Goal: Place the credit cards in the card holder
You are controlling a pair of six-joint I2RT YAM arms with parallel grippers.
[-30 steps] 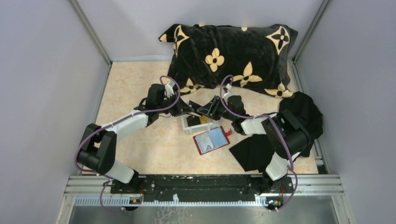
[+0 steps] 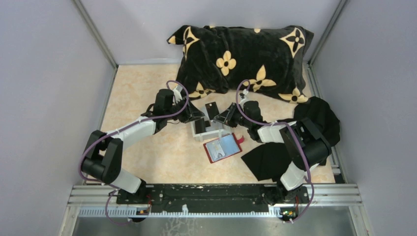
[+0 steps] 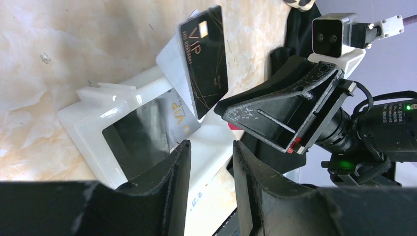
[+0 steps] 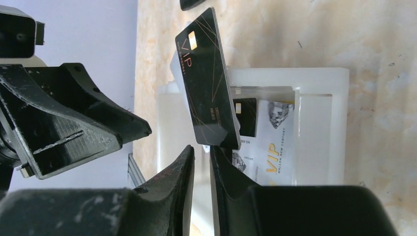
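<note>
A black VIP card [image 2: 212, 110] leans steeply over the back rim of the white box [image 2: 199, 137], with a pale card [image 3: 173, 69] behind it. More cards lie inside the box, among them a white VIP card [image 4: 272, 152]. My left gripper [image 2: 201, 117] is open to the card's left, nothing between its fingers. Close to the card's lower end, my right gripper has a narrow gap between its fingertips; the card shows beyond them, not clearly between them. The red-edged card holder [image 2: 223, 148] lies in front of the box.
A black patterned pillow [image 2: 241, 59] lies at the back. Black cloth [image 2: 265, 160] covers the right front of the table. The left part of the table is clear.
The black card swung more upright and shifted slightly right, away from my left gripper. My right gripper moved a little right and its fingers came closer together. The left arm looks nearly still.
</note>
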